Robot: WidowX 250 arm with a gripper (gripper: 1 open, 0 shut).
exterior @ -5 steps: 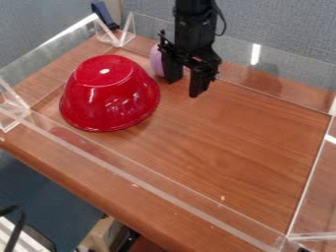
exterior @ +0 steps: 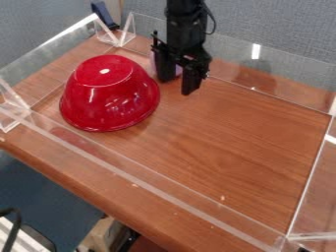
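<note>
My black gripper [exterior: 179,69] hangs down at the top centre of the camera view, over the back of the wooden table, just right of a red upturned bowl [exterior: 108,93]. A small purple object [exterior: 160,63] is behind it, mostly hidden by the gripper. I cannot tell whether the fingers are open, shut or holding it.
Clear acrylic walls [exterior: 258,53] border the wooden table [exterior: 226,148]. The right and front of the table are clear. A dark blue object [exterior: 102,16] sits outside at the back left.
My gripper has moved slightly left and now covers more of the purple object. The red bowl has not moved.
</note>
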